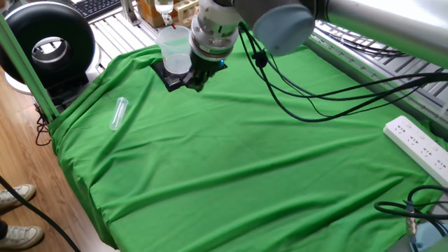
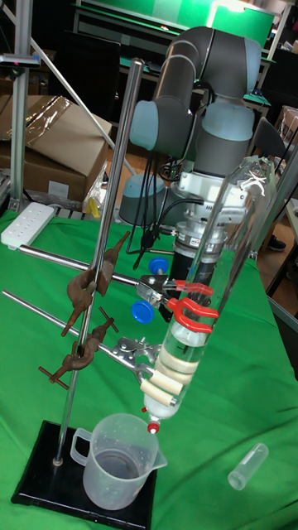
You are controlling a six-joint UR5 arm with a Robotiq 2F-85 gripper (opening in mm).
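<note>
My gripper (image 1: 194, 84) points downward over the near edge of the black stand base, close beside the clear plastic beaker (image 1: 175, 56). Its dark fingers are small and bunched in exterior view 1, so whether they are apart or together is unclear. In exterior view 3 the glass column hides most of the gripper. There the beaker (image 2: 119, 464) stands on the black base (image 2: 44, 477), below the glass column (image 2: 189, 340) with its red stopcock tip. Red-tipped clamps (image 2: 195, 305) grip the column. A clear tube (image 1: 119, 113) lies apart on the green cloth.
A white power strip (image 1: 420, 148) rests at the cloth's right side, with black cables (image 1: 308, 112) hanging from the arm. The metal stand rod (image 2: 104, 229) rises beside the column. The middle of the green cloth (image 1: 245, 161) is clear.
</note>
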